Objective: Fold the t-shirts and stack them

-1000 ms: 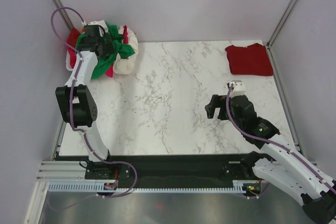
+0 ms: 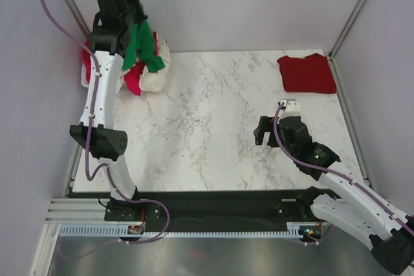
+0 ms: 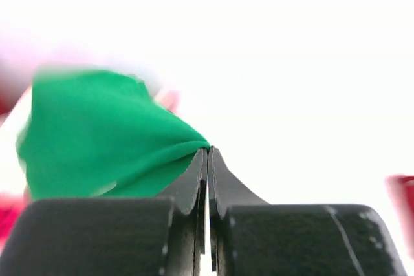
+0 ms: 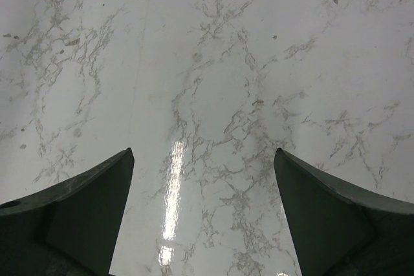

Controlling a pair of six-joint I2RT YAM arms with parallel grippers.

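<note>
At the table's back left, a pile of green, red and white shirts [image 2: 153, 77] lies bunched. My left gripper [image 2: 137, 12] is raised over it, shut on a green shirt [image 2: 143, 46] that hangs from it; in the left wrist view the green cloth [image 3: 103, 127] runs into the closed fingertips. A folded red shirt [image 2: 306, 74] lies at the back right. My right gripper [image 2: 265, 130] stands open over bare marble at the right front, with nothing between its fingers in the right wrist view.
The middle and front of the marble table [image 2: 200, 121] are clear. Walls stand along the back and both sides.
My left gripper has risen from the pile, lifting the green shirt. The right arm has shifted very slightly and is otherwise still.
</note>
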